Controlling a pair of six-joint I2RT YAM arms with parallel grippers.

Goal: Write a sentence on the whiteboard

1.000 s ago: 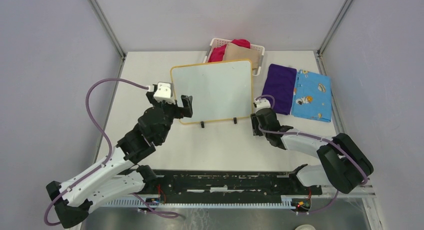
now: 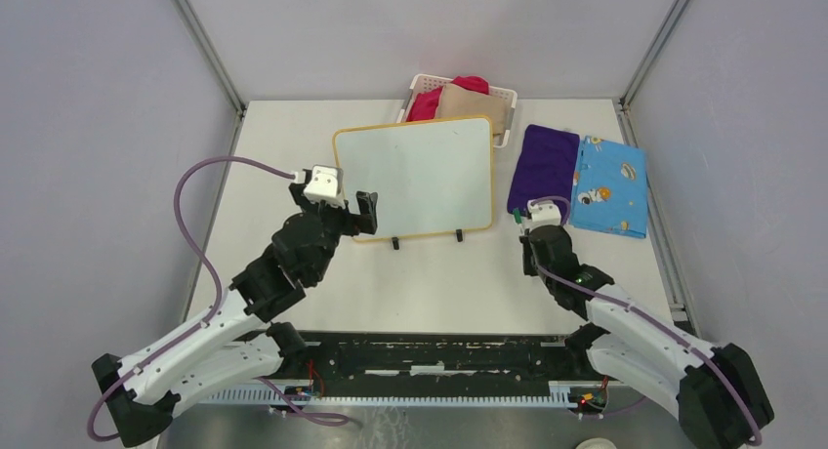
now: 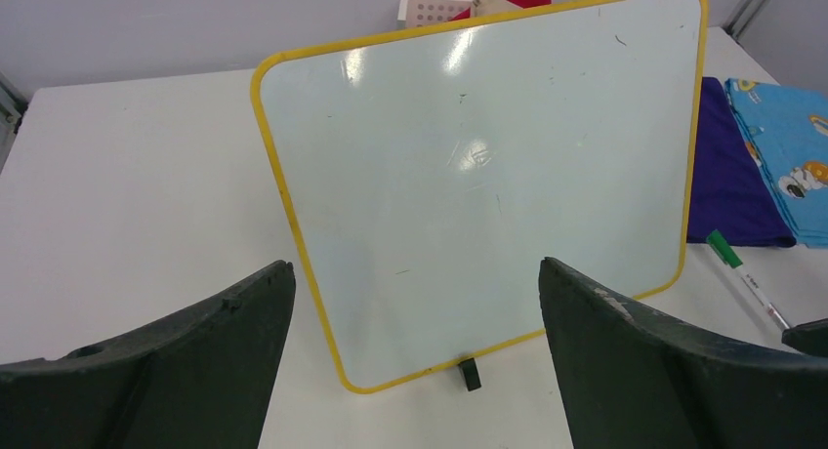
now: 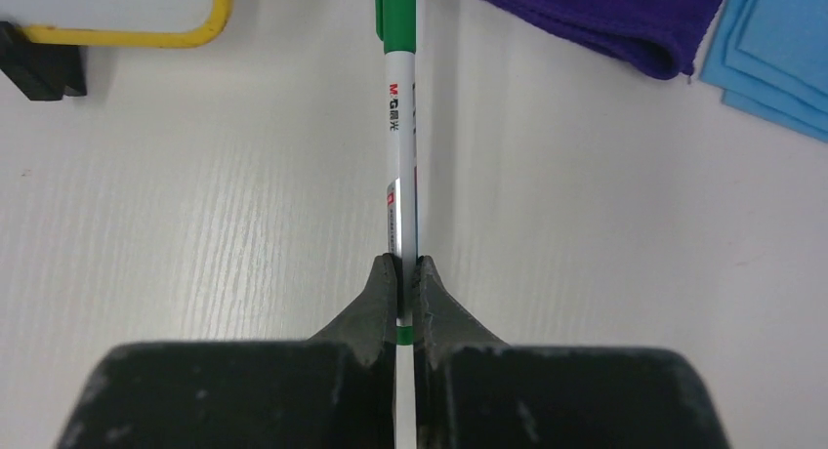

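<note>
A whiteboard [image 2: 418,181] with a yellow rim stands propped up on the table, its surface nearly blank but for faint marks and glare in the left wrist view. My right gripper is shut on a white marker [image 4: 401,127] near its green tail end; the green cap [image 4: 398,15] points away from me. In the top view the right gripper is to the right of the board, over bare table. My left gripper stands open above the board's lower left part, nothing between its fingers.
Right of the board lie a purple cloth [image 2: 542,166] and a blue patterned cloth [image 2: 610,185]. Behind it is a white basket [image 2: 510,95] with red and tan cloths. Two black clips [image 2: 459,235] sit on the board's near edge. The table in front is clear.
The right gripper has drawn back to the right and away from the board. The left arm has hardly moved.
</note>
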